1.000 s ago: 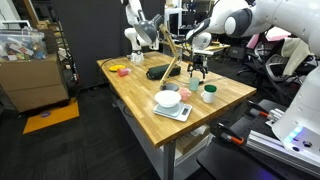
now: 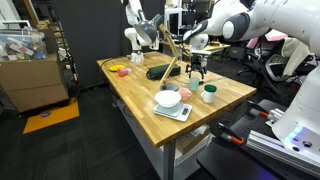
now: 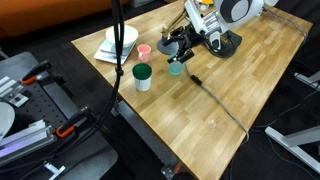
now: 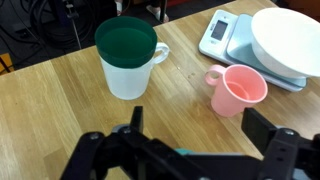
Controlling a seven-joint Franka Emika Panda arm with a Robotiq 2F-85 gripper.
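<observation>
My gripper is open, its two dark fingers wide apart with nothing held between them. A teal cup (image 3: 175, 69) stands on the table close to the gripper; in the wrist view only a teal sliver (image 4: 185, 152) of it shows at the bottom edge. Ahead on the left of that view is a white mug with a dark green inside (image 4: 127, 72). On the right, a pink mug (image 4: 238, 92) stands near the right fingertip. Whether the fingers touch the teal cup cannot be made out.
A white bowl (image 4: 288, 42) sits on a flat scale (image 4: 220, 38) past the pink mug. A dark green zippered pouch (image 2: 158, 73) lies farther along the table. Bare wood (image 3: 205, 115) is open beside the cups, and a thin cable crosses it.
</observation>
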